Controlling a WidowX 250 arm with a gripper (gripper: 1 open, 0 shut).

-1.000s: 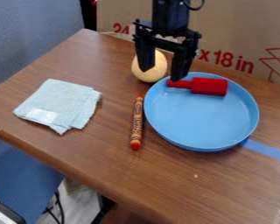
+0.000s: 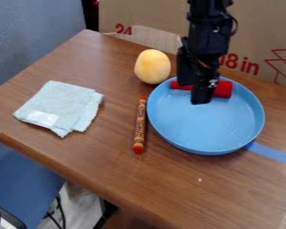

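Note:
The black gripper (image 2: 196,83) hangs over the back of a blue plate (image 2: 206,125), turned side-on and low at a red cylindrical object (image 2: 223,89) lying on the plate. Its fingers overlap the red object in view; whether they hold it cannot be told. A yellow rounded object (image 2: 153,66) stands behind and left of the plate. An orange stick with a red tip (image 2: 140,123) lies left of the plate, and a folded pale blue cloth (image 2: 60,106) lies on the left.
The wooden table (image 2: 92,165) has free room at front and back left. A cardboard box (image 2: 264,36) stands behind. A blue strip (image 2: 272,155) runs right from the plate, and cables hang beyond the front-left edge.
The gripper has moved right from above the yellow object to over the plate and down to the red object, turning so its fingers now appear in line.

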